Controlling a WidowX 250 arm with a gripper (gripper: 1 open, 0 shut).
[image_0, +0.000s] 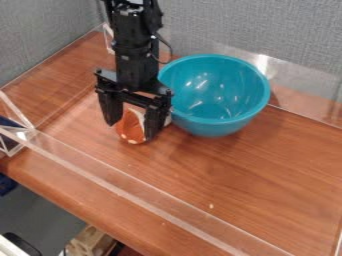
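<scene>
My black gripper hangs open at the left-centre of the view, its fingers on either side of an orange object with pale parts on the wooden table. The gripper hides part of the object, and I cannot tell whether the fingers touch it. A turquoise bowl stands just to the right of the gripper.
The wooden table is clear at the front and right. Clear panels line the back edge. At the left edge stands a white frame with dark blue material, and the table's edge drops away at the lower left.
</scene>
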